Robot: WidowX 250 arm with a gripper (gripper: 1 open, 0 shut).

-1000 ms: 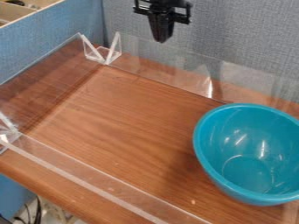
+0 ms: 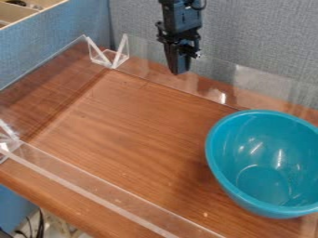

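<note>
The black gripper [image 2: 179,59] hangs at the top middle, over the back of the wooden work surface [image 2: 125,130] near the clear back wall. Its fingers point down and look shut, with nothing visible between them. A large turquoise bowl [image 2: 263,169] sits empty at the right front of the surface, below and to the right of the gripper.
Clear plastic walls with white corner brackets [image 2: 110,54] line the surface. Grey padded panels [image 2: 261,42] stand behind. A wooden box [image 2: 15,11] is at the top left, and cables lie below the front left edge. The middle of the surface is bare.
The gripper has come down toward the surface and turned, so it now looks narrower. The bowl is where it was.
</note>
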